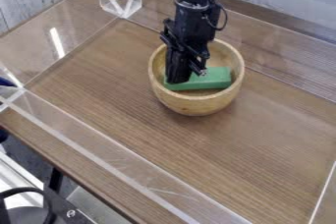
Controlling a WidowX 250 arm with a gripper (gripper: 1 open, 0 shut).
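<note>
A tan round bowl [196, 102] sits on the wooden table [105, 90], holding a green block [209, 79] that lies along its right part. My black gripper [186, 71] reaches down from the top into the bowl, at the left end of the block. Its fingertips are dark and overlap the bowl's interior, and I see nothing clearly between them; it looks shut.
A small clear V-shaped plastic piece [118, 0] stands at the back left. The front and right of the table are clear. Black cables and clutter lie off the table's left edge at the lower left.
</note>
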